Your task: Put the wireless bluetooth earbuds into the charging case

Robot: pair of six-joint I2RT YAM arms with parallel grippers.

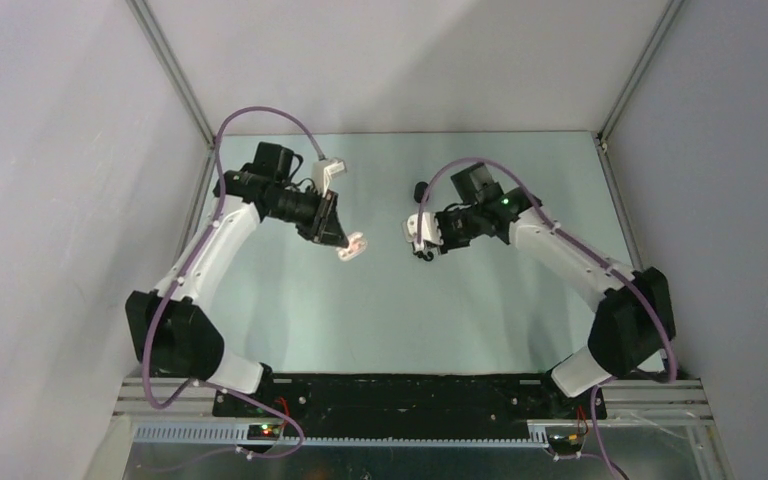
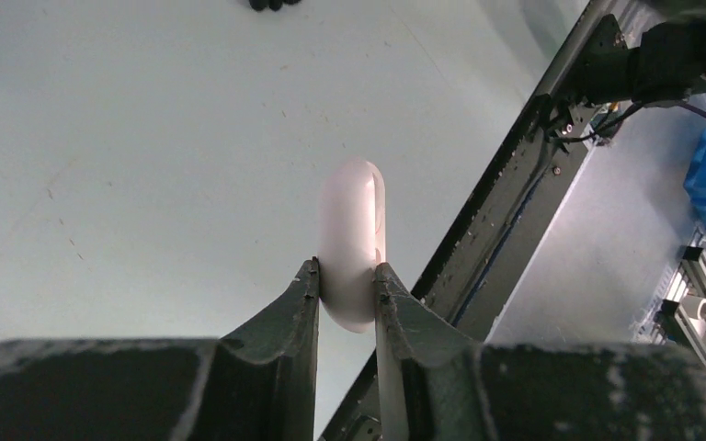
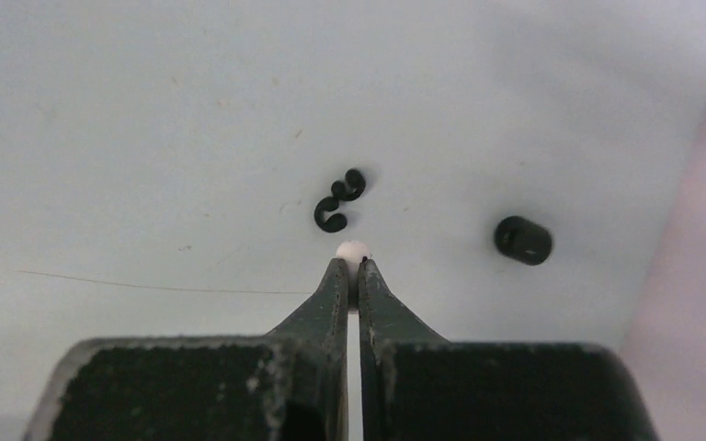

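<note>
A white charging case [image 2: 347, 211] is pinched edge-on between the fingers of my left gripper. In the top view this case [image 1: 353, 247] has its lid up, held above the table left of centre; its slots are too small to read. A small white earbud [image 3: 354, 250] pokes out between the nearly touching fingertips of my right gripper, which is shut on it. Most of that bud is hidden by the fingers. The right gripper hangs over the table, right of the case and well apart from it.
Two curled black earbud-like pieces [image 3: 331, 211] lie together on the table under the right gripper. A black rounded cylinder [image 3: 523, 241] lies farther off. The table [image 1: 360, 325] is bare along its front and between the arms. Purple cables loop above both arms.
</note>
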